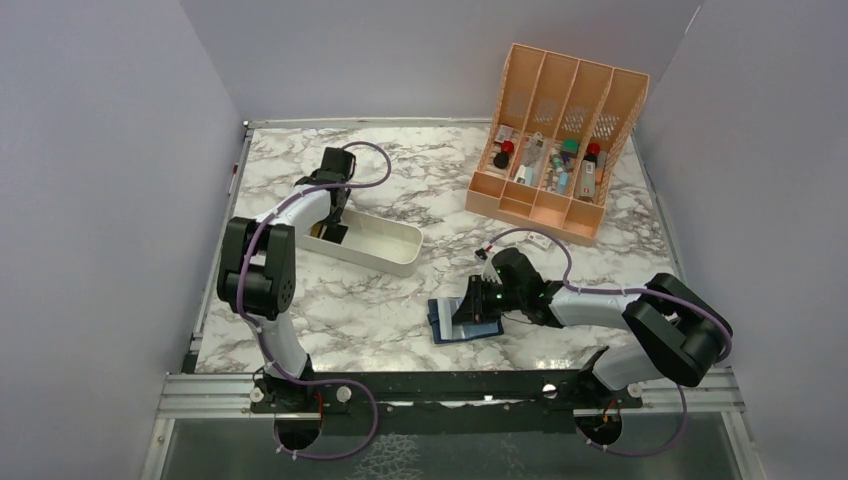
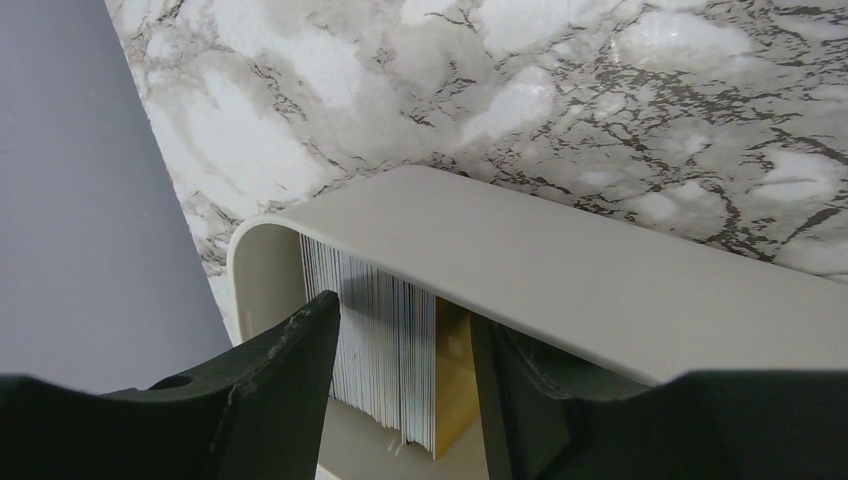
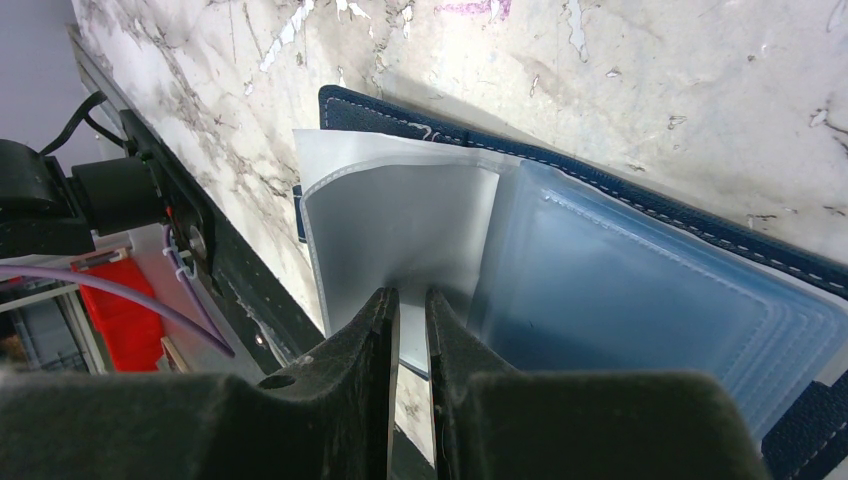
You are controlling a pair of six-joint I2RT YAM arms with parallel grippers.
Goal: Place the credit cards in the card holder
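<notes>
A white box (image 1: 385, 247) holds a tightly packed row of cards (image 2: 370, 350) with a yellow face (image 2: 452, 370) at one end. My left gripper is part open down inside it, its fingers either side of the end of that row; whether it grips any is unclear. On the front table lies the navy card holder (image 1: 437, 322) with clear sleeves (image 3: 640, 300). My right gripper hovers at the white sleeve flap, fingers slightly apart with nothing visible between them.
An orange compartment organiser (image 1: 530, 205) with assorted small items stands at the back right. Bare marble table (image 1: 370, 310) lies between the box and the holder.
</notes>
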